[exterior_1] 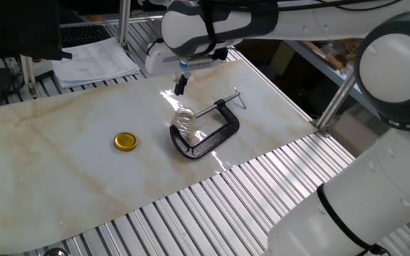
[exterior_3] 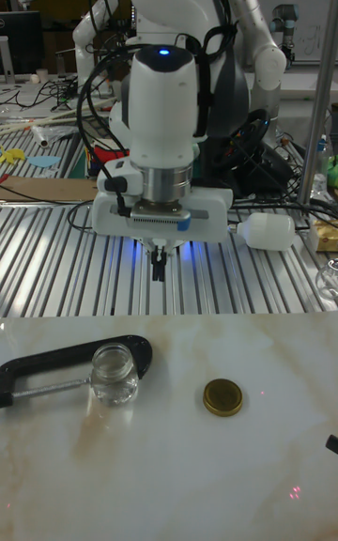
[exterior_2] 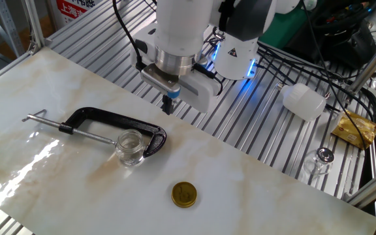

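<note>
A small open glass jar (exterior_2: 130, 147) stands on the marble-patterned board (exterior_2: 240, 189), held in the black C-clamp (exterior_2: 113, 115) between its screw and the end of its frame. The gold lid (exterior_1: 125, 141) lies flat on the board, apart from the jar. My gripper (exterior_3: 158, 267) hangs in the air near the board's edge on the robot's side, pointing down. Its dark fingers look close together, with nothing visible between them. Neither jar nor lid is touched by it.
On the slatted metal table beyond the board, a white plastic bottle (exterior_2: 303, 102), a small glass jar (exterior_2: 318, 160) and a gold packet (exterior_2: 354, 130) lie to one side. Papers (exterior_1: 95, 65) rest behind the board. Around the lid the board is clear.
</note>
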